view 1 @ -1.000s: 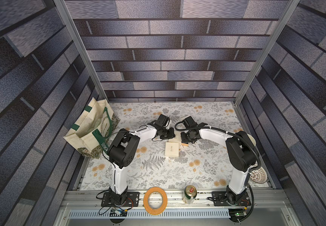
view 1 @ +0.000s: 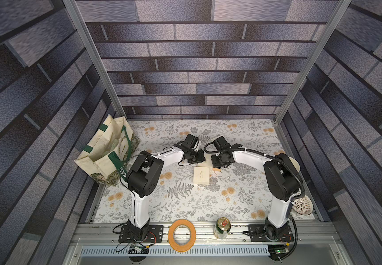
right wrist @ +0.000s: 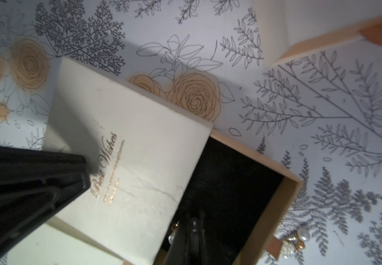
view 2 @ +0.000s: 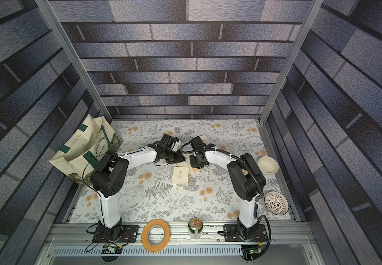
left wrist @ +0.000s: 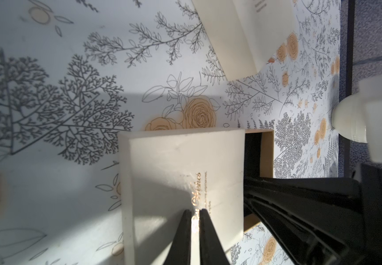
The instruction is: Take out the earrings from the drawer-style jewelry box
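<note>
The drawer jewelry box has a white "Best Wishes" sleeve [right wrist: 124, 159] with its kraft drawer [right wrist: 288, 196] pulled partly out, showing a black insert. My left gripper is shut, its tips on the sleeve's top, nothing visible between them. My right gripper reaches down into the drawer; its fingertips are dark on black, so their opening is unclear. A small gold-and-pearl piece [right wrist: 173, 234] shows beside them at the sleeve's edge. Another pearl-and-gold earring cluster [right wrist: 294, 243] lies on the table just outside the drawer.
Other cream boxes lie behind [right wrist: 332, 22] and in front [view 1: 201, 175]. A canvas bag [view 1: 102, 154] stands at the left, a bowl [view 2: 267, 163] and woven dish [view 2: 275, 203] at the right. A tape roll and can sit on the front rail.
Both arms are nearly still over the box; the right gripper shows at most a very slight shift since a second ago.
</note>
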